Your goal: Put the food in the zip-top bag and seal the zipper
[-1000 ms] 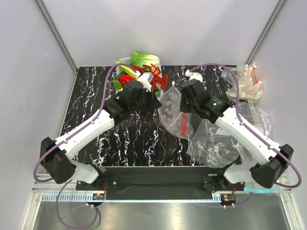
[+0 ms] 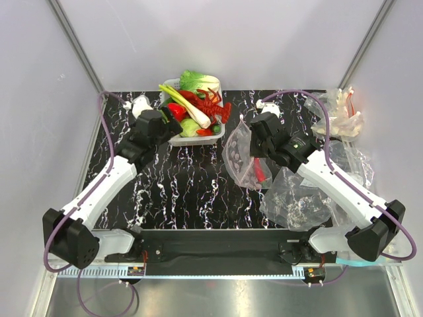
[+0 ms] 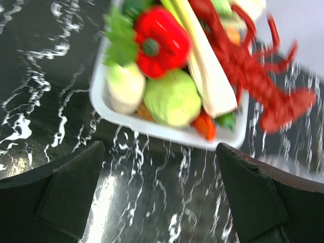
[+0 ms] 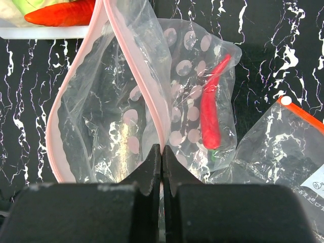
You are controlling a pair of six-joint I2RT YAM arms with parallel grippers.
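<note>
My left gripper is open over the table at the near side of the white bin [image 3: 121,115] of food, which holds a red pepper [image 3: 164,45], leek [image 3: 212,86], cabbage [image 3: 172,98], lobster [image 3: 273,96] and more. My right gripper is shut at the pink edge of a clear zip bag [image 4: 116,106] standing partly open. A red chili [image 4: 212,106] lies on or in the dotted part of the bag, to the right of the raised edge.
More clear bags [image 2: 294,201] lie flat at the front right, with a crumpled pile [image 2: 340,115] at the back right. The left and front middle of the black marble table are clear.
My left arm has swung left, away from the bag toward the bin, and its gripper has opened. The right arm has stayed nearly still at the bag.
</note>
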